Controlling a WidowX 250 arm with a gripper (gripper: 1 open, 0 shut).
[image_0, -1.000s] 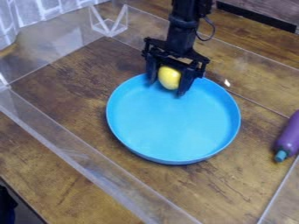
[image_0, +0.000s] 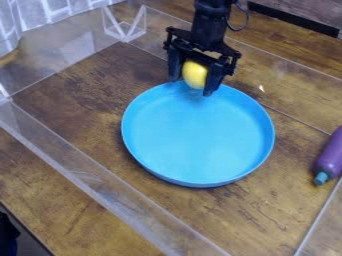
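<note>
My black gripper (image_0: 201, 55) hangs at the top centre, over the back rim of a blue plate (image_0: 198, 135). A yellow object (image_0: 197, 75) sits between its fingers at that rim, partly hidden by them. Whether the fingers touch it I cannot tell.
A purple object (image_0: 330, 155), long and rounded, lies at the right edge on the wooden table (image_0: 67, 100). Clear plastic edges border the table on the left. The wood left of the plate is bare.
My gripper and the yellow object have shifted slightly up and back, toward the top of the view. The plate looks unchanged.
</note>
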